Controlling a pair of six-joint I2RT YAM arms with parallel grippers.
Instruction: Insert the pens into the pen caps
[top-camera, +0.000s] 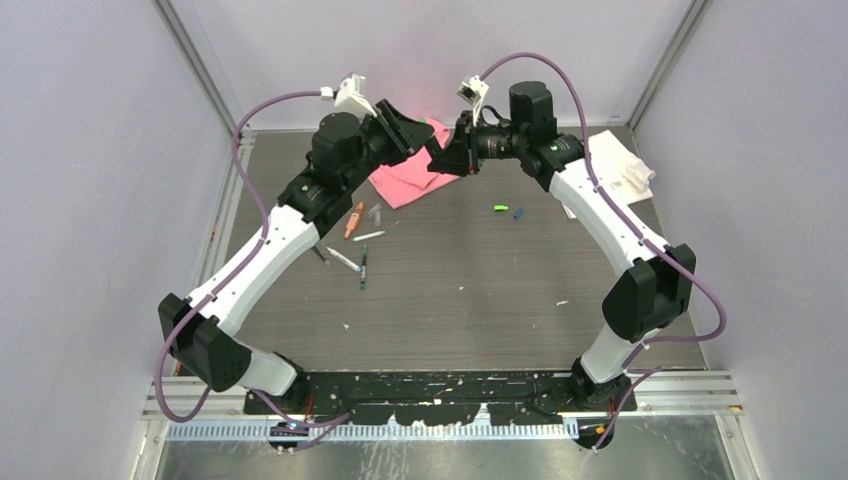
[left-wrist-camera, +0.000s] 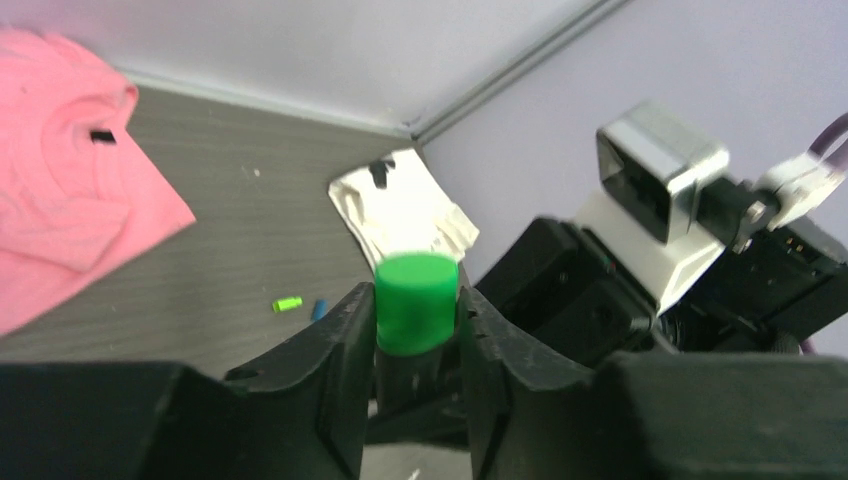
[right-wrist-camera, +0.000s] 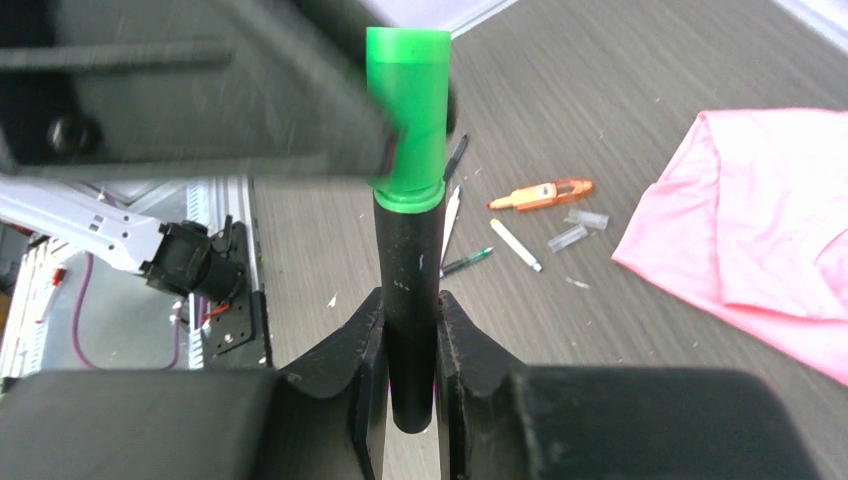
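A black pen (right-wrist-camera: 405, 290) with a green cap (right-wrist-camera: 408, 110) on its upper end stands upright in my right gripper, which is shut on the black barrel. My left gripper has its fingers either side of the green cap (left-wrist-camera: 415, 300); whether they press on it I cannot tell. In the top view both grippers meet high over the back middle of the table. Loose pens, among them a white one (top-camera: 343, 258) and a green one (top-camera: 364, 270), lie on the left of the table, near an orange marker (top-camera: 354, 220).
A pink cloth (top-camera: 405, 185) lies at the back middle, a white cloth (top-camera: 620, 170) at the back right. Small green (top-camera: 501, 208) and blue (top-camera: 518, 213) caps lie right of centre. The table's front middle is mostly clear.
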